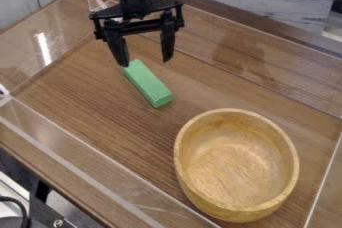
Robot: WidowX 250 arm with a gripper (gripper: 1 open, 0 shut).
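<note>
My gripper (140, 44) is open, its two dark fingers pointing down, one on each side above the upper end of a green block (147, 83). The block lies flat on the wooden table, set diagonally. A round yellow bowl (234, 202) sits at the lower right, apart from the block.
The wooden table (267, 72) is clear at the upper right and at the lower left. A pale wall (267, 0) runs along the back. Dark cables show at the lower left edge.
</note>
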